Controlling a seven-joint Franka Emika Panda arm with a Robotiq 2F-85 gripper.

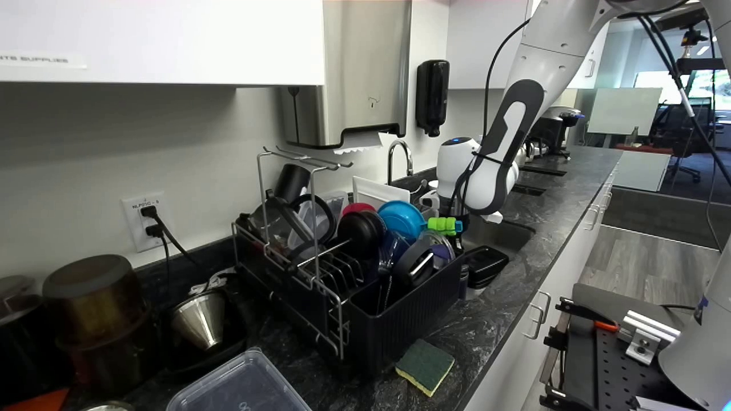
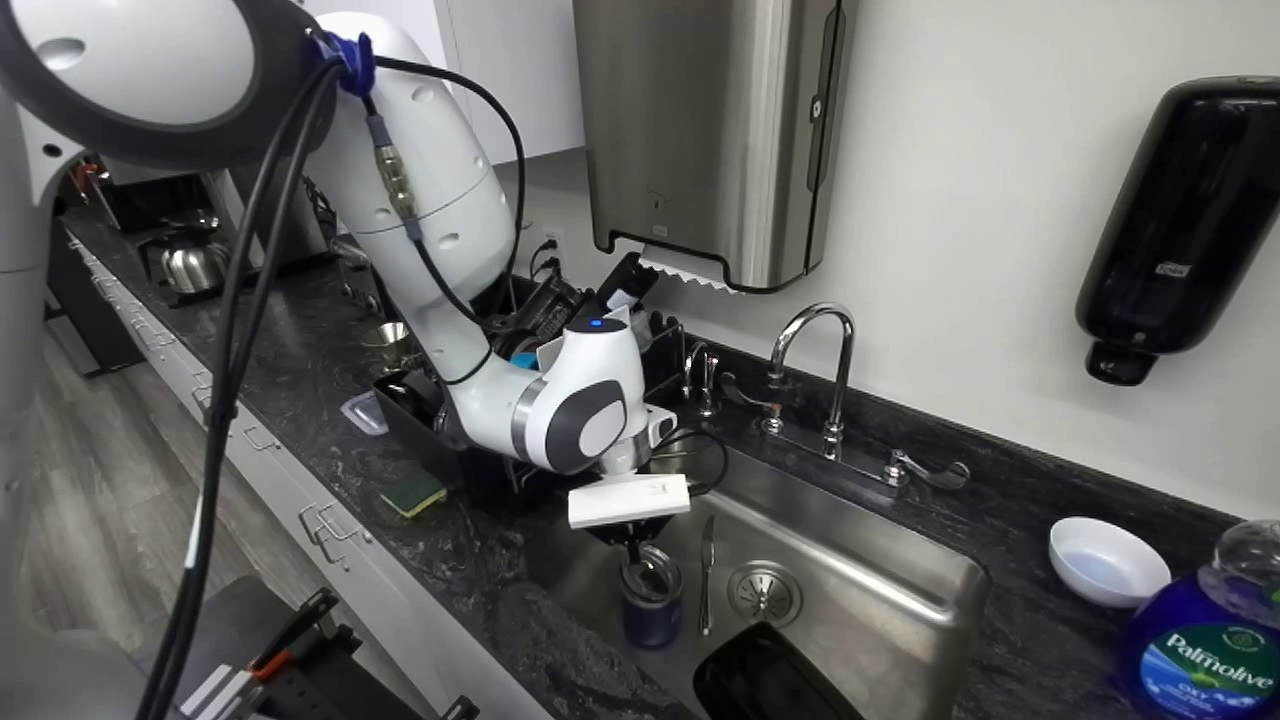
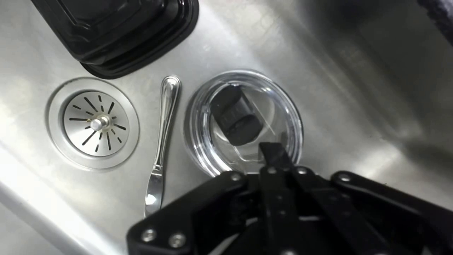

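In the wrist view a round clear lid with a black slider tab lies below my gripper. It tops a dark blue tumbler standing upright in the sink. My gripper's fingers are together, and nothing shows between them. Their tips overlap the lid's near edge in that view; whether they touch it, I cannot tell. Exterior view 2 has the gripper pointing down at the tumbler's top. From exterior view 1 the fingertips are hidden behind the dish rack's contents.
A silver knife and the drain lie beside the tumbler. A black container sits in the steel sink. The faucet rises behind. Left of the sink stands a full dish rack, with a sponge before it.
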